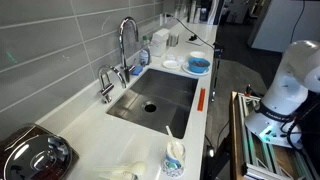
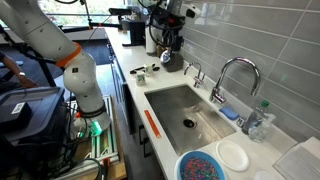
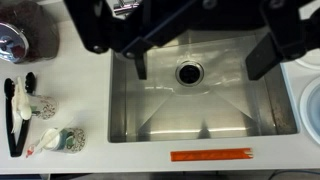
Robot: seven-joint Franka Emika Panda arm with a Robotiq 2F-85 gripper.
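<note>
My gripper hangs open above the metal sink [image 3: 225, 110]. In the wrist view one dark finger [image 3: 140, 66] is at the left and the other at the right, with nothing held between them. The drain shows below that gap. In exterior view 2 the gripper [image 2: 168, 45] is high at the top, well clear of the counter. An orange-red strip [image 3: 211, 155] lies on the counter along the sink's front edge. Left of the sink in the wrist view stand two patterned cups, one of them [image 3: 72, 140] nearer the front, with pale utensils beside or in them.
Taps [image 1: 126, 45] rise behind the sink. Past its far end are a blue-filled dish [image 2: 200, 168], a white plate [image 2: 232, 155] and bottles [image 2: 262, 122]. A jar with dark contents and a shiny metal lid [image 1: 40, 158] stands at the opposite end. The sink basin looks empty.
</note>
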